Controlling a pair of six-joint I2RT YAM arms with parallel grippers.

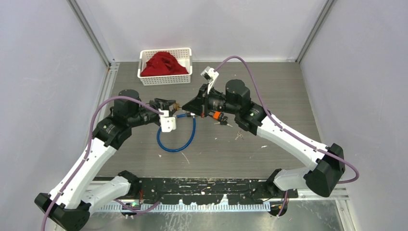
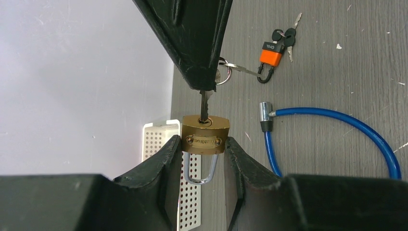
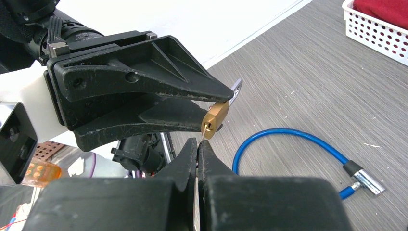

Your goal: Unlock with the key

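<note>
In the left wrist view a brass padlock [image 2: 206,134] is clasped by my left gripper, its keyhole face turned toward the right gripper. Its steel shackle [image 2: 198,181] points away and both legs run up to the body; whether it is latched cannot be told. A key [image 2: 204,104] reaches from the tip of my right gripper to the keyhole, its blade still partly showing. A ring with a second key [image 2: 243,70] dangles beside that fingertip. From the right wrist view, the thin key [image 3: 204,133] meets the brass lock [image 3: 215,116] at its keyhole.
A blue cable lock [image 1: 194,130] lies on the table below the grippers. An orange padlock [image 2: 271,57] with keys rests nearby, and loose keys [image 1: 239,135] lie to its right. At the back stands a white basket [image 1: 167,81] with red cloth [image 1: 165,64].
</note>
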